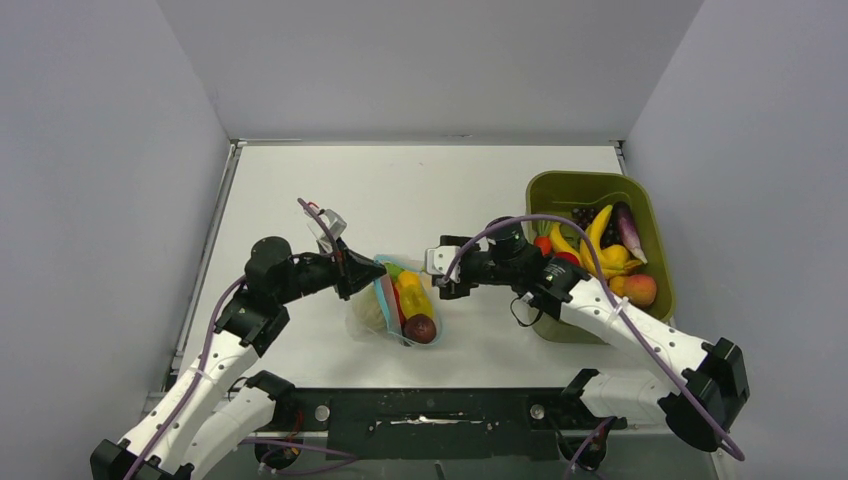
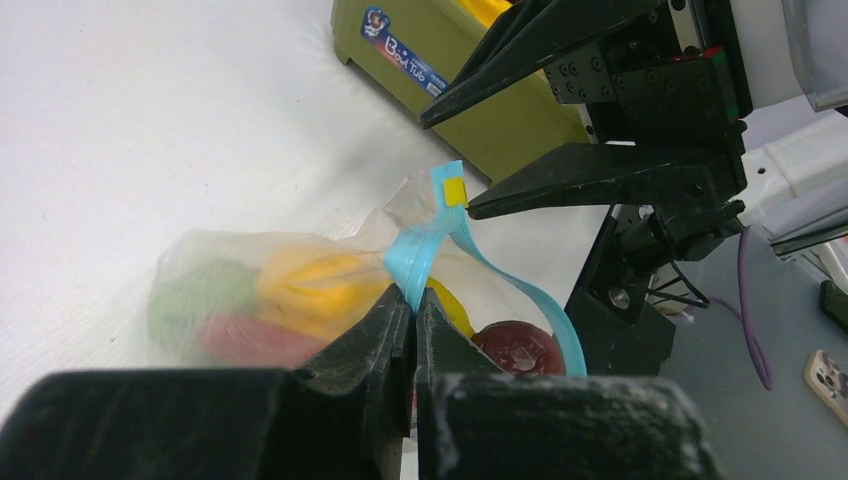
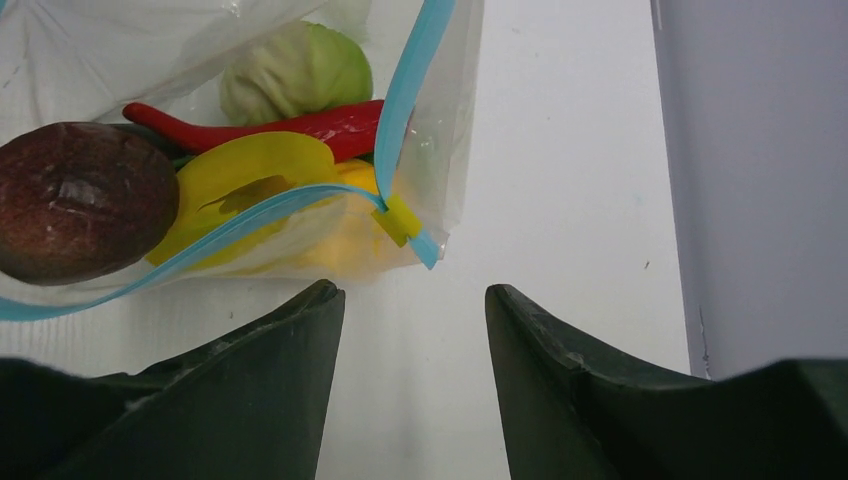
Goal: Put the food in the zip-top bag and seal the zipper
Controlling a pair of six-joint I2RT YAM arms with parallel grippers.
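A clear zip top bag (image 1: 427,342) with a blue zipper rim (image 3: 232,228) lies mid-table, its mouth spread open. Inside show a dark round food (image 3: 85,203), a yellow food (image 3: 245,185), a red pepper (image 3: 345,128) and a pale green one (image 3: 298,72). The yellow slider (image 2: 455,191) sits at one end of the zipper. My left gripper is shut, with the blue rim pinched at its fingertips. Right of the bag, my right gripper stands open, nothing between its fingers; one fingertip (image 2: 490,204) appears close beside the slider.
An olive green bin (image 1: 655,232) at the right holds bananas (image 1: 597,232), an eggplant (image 1: 628,230) and other produce. My right arm reaches across its front. White table (image 1: 430,185) lies bare behind the bag.
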